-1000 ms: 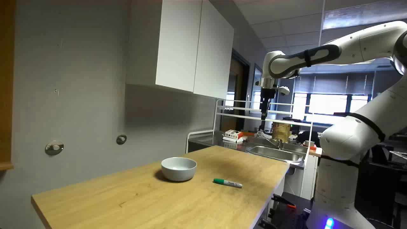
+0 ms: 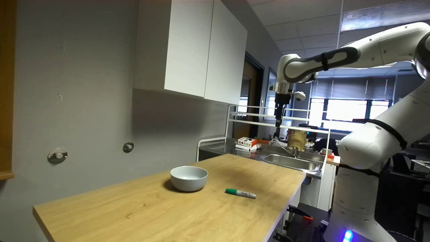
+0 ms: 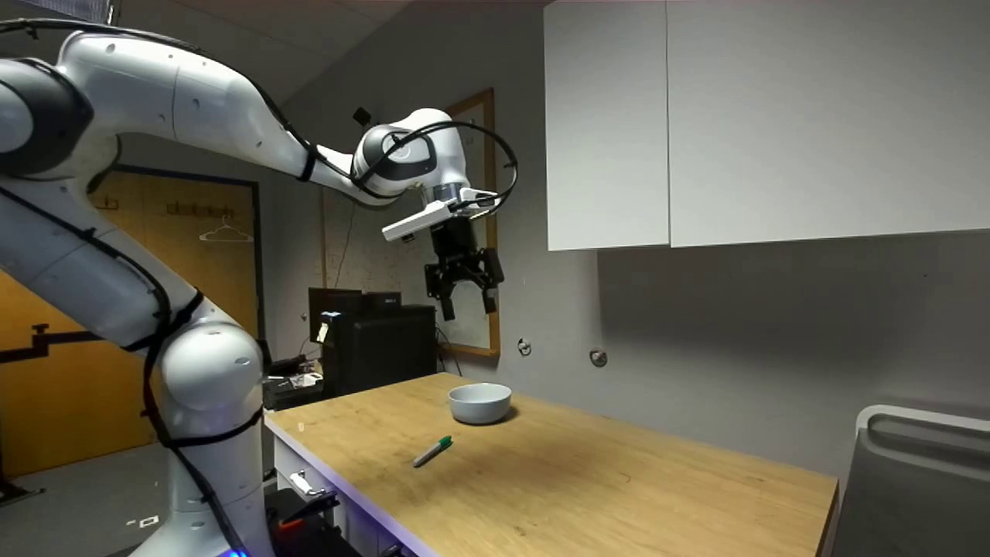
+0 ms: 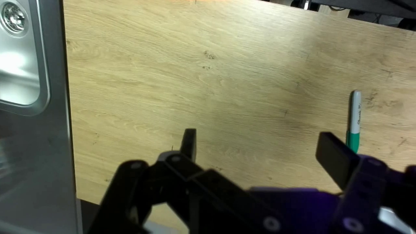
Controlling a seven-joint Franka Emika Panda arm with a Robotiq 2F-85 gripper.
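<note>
A marker with a green cap and pale grey barrel [image 2: 244,194] lies flat on the wooden tabletop [image 2: 121,213]. Close by, toward the wall, stands an upright light grey bowl [image 2: 188,179] whose visible inside looks empty. High above the table hangs my gripper [image 3: 469,314], its fingers spread wide with nothing between them. From the wrist view, the marker [image 4: 355,121] shows at the right, its green end near one finger pad but far below it. The bowl is mostly out of sight there.
White cupboards [image 2: 205,48] hang on the wall above the table. Beyond one table end is a metal sink [image 2: 292,162] with a white rack [image 2: 227,127] above it. Most of the tabletop is bare.
</note>
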